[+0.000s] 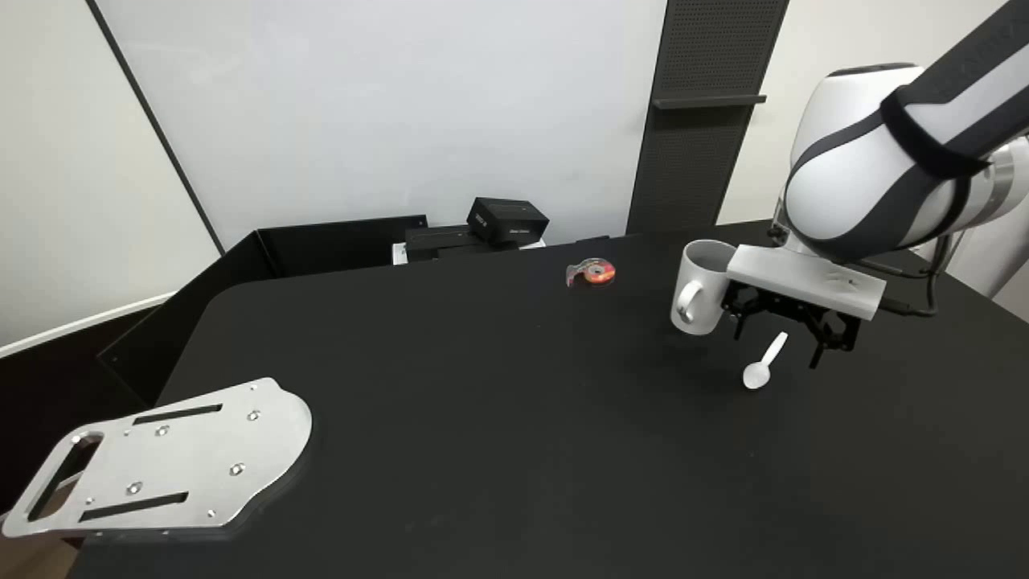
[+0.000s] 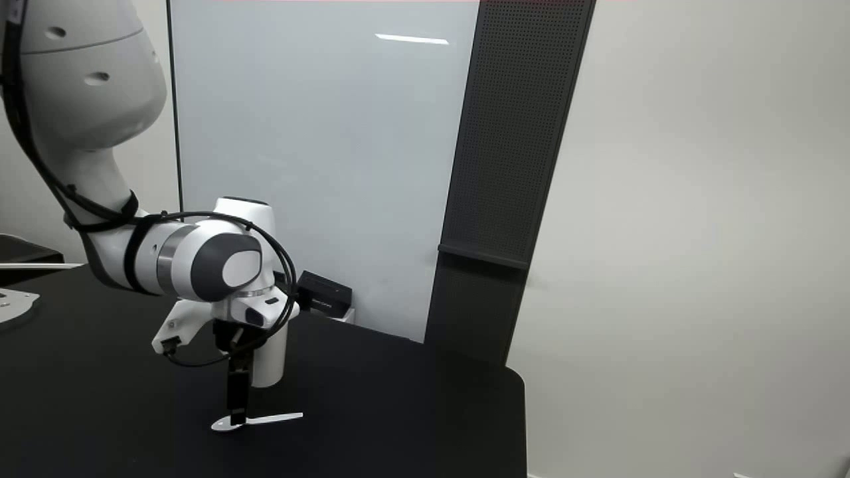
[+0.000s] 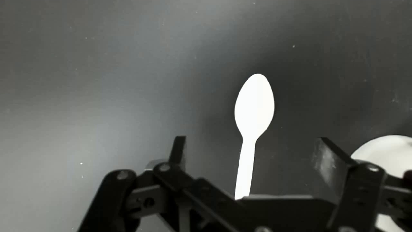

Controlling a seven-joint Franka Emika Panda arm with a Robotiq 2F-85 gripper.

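A white plastic spoon lies flat on the black table. In the wrist view the spoon shows between my fingers, its bowl ahead of them and the end of its handle hidden behind the gripper body. My gripper is open, its two fingers wide apart on either side of the spoon and touching nothing that I can see. From outside, the gripper hangs low over the spoon. A light grey mug stands upright right beside the gripper, its handle turned to the front left. Part of the mug appears at the right edge of the wrist view.
A tape dispenser lies near the table's back edge. Black boxes sit behind that edge. A silver metal plate occupies the front left corner. The table's middle and front are otherwise clear.
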